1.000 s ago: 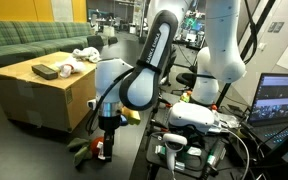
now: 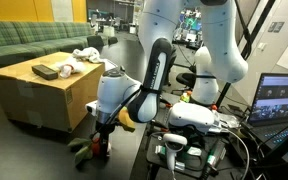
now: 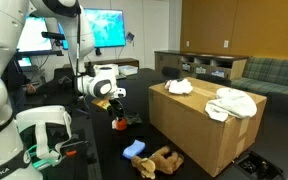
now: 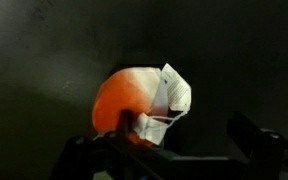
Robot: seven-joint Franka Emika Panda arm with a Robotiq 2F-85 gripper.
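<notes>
In the wrist view an orange and white object with a white tag-like flap (image 4: pixel 149 102) lies on a dark surface, close to my open gripper. One of the dark fingers (image 4: pixel 82 155) shows at lower left, the other at lower right, and the object's lower part is partly covered by the gripper. Whether they touch cannot be made out. In exterior view 2 an orange object (image 3: pixel 121 124) is low down by my white arm's gripper. My white arm (image 3: pixel 26 110) stands at the left there; its fingers are hard to make out.
A blue item (image 3: pixel 134 149) and a brown soft toy-like item (image 3: pixel 159 160) lie on the dark floor. Beside them is a large cardboard box (image 3: pixel 206 125) with white cloth (image 3: pixel 232 103) on top. In exterior view 1 my arm (image 2: pixel 124 100) blocks much of the middle, and a laptop (image 2: pixel 279 105) stands right.
My arm has moved a little further down, reaching toward the floor at the box's near corner. My arm has moved slightly down and to the side.
</notes>
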